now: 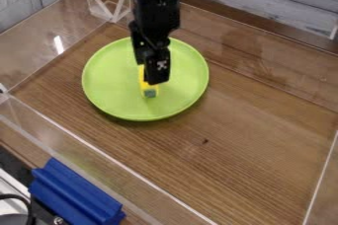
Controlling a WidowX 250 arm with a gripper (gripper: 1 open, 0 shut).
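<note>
A round green plate lies on the wooden table, with a small yellow object with a grey-green end on it, partly hidden behind my black gripper. The gripper hangs over the plate with its fingers down at the yellow object. It looks open; whether it touches the object is hard to tell.
Blue blocks or a blue tray sit at the lower left, beside a black cable. Clear panels edge the table on the left, and a white wall runs along the back. The right and front of the wooden surface are clear.
</note>
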